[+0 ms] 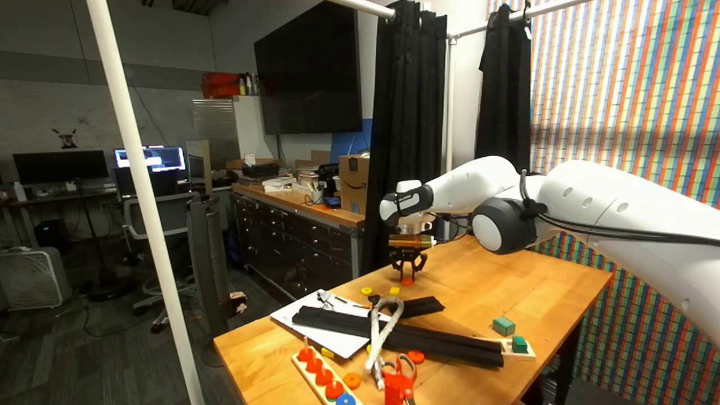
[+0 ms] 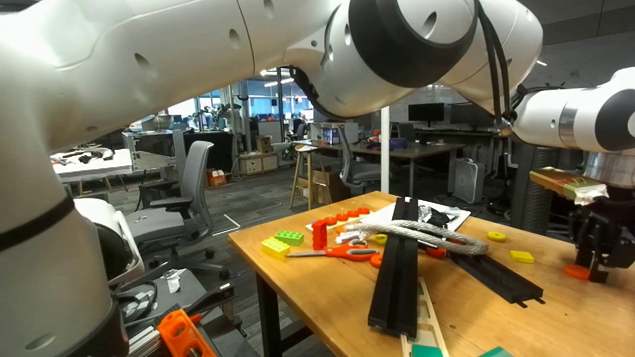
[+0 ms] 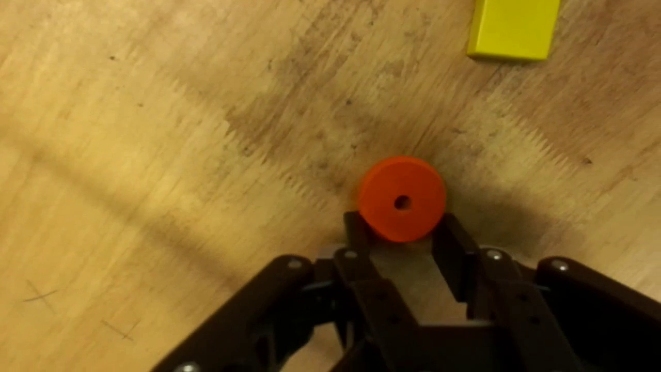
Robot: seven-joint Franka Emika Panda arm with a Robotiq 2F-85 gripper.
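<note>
An orange disc [image 3: 403, 180] with a small centre hole lies flat on the wooden table in the wrist view. My gripper has its black fingers on either side of the disc's near half, close against its edge. Whether they press on it is hard to tell. In exterior view 1 the gripper [image 1: 408, 278] points straight down at the table's far end. Exterior view 2 puts the disc [image 2: 576, 271] at the fingertips, low on the tabletop.
Close by lie a yellow block [image 3: 514, 28] and a yellow disc [image 2: 496, 236]. Black track pieces [image 1: 432, 341], a rope loop [image 1: 385, 331], red scissors [image 2: 351, 251] and a peg board with rings [image 1: 324, 378] crowd the nearer table. Bare wood spreads right of the gripper.
</note>
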